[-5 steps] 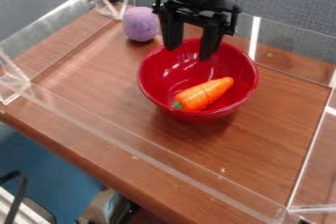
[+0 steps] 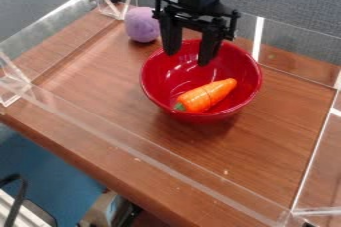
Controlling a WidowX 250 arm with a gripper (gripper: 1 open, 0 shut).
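An orange toy carrot (image 2: 205, 95) lies inside a red bowl (image 2: 166, 92) at the middle of the wooden table. Over the back part of the bowl hangs my black gripper (image 2: 189, 48), its two fingers apart with nothing visible between them. A purple round object (image 2: 142, 25) stands behind and left of the bowl, left of the gripper.
Clear plastic walls (image 2: 34, 90) border the wooden table (image 2: 94, 124). The table is bare to the left and front of the bowl. A grey padded panel stands behind.
My gripper has shifted very slightly; the bowl, carrot and purple object have not moved.
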